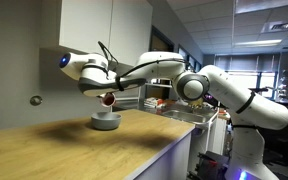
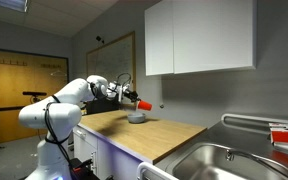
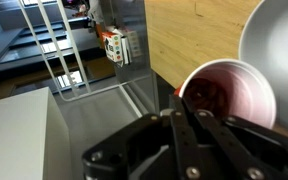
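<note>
A red cup (image 1: 108, 99) hangs above the grey bowl (image 1: 106, 121), with my gripper (image 1: 109, 91) shut on it. In exterior view 2 the cup (image 2: 144, 105) is tilted, close above the bowl (image 2: 136, 118). The wrist view looks into its pale interior (image 3: 246, 88), where small dark red contents (image 3: 210, 96) lie. Dark gripper parts fill the bottom of that view and partly cover the cup. Part of the bowl (image 3: 276, 42) shows at the upper right there. Its inside is hidden in the exterior views.
The wooden counter (image 1: 54, 150) is clear around the bowl. Wall cabinets (image 1: 99, 30) hang above and behind the arm. Beyond the counter lies a sink (image 2: 219, 165), with a dish rack (image 2: 286, 137) near it.
</note>
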